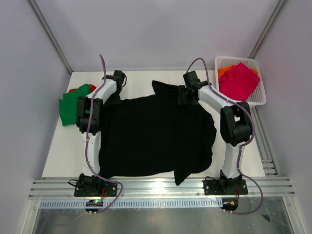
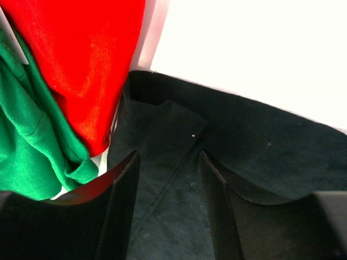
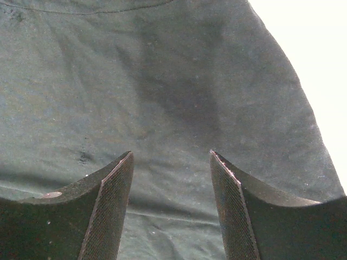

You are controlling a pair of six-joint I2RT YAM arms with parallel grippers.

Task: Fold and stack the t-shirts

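Note:
A black t-shirt [image 1: 153, 139] lies spread over the middle of the table, a sleeve sticking out at the back and another over the front edge. My left gripper is part open over its back left corner, where the cloth has a small raised fold; nothing clearly sits between the fingers. My right gripper stands open above the shirt near its back right, close to an edge of the cloth.
Folded green [image 1: 70, 107] and red [image 2: 81, 59] garments lie at the left, right beside the black shirt. A white basket [image 1: 258, 96] with pink and orange clothes stands at the back right. Bare table shows along the back.

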